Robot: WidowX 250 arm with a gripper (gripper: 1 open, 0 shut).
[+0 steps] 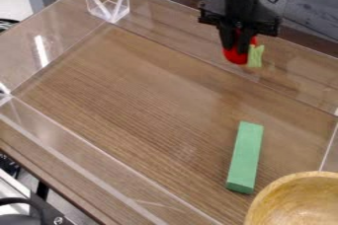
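My gripper (238, 37), black, hangs at the upper right, shut on a red object (235, 53) that it partly covers. The red object's small light-green top is at its right.
A clear wire-like holder (109, 4) stands at the back left. A green bar (246, 157) lies at the front right, beside a tan bowl (311, 205). The middle and left of the wooden table are bare.
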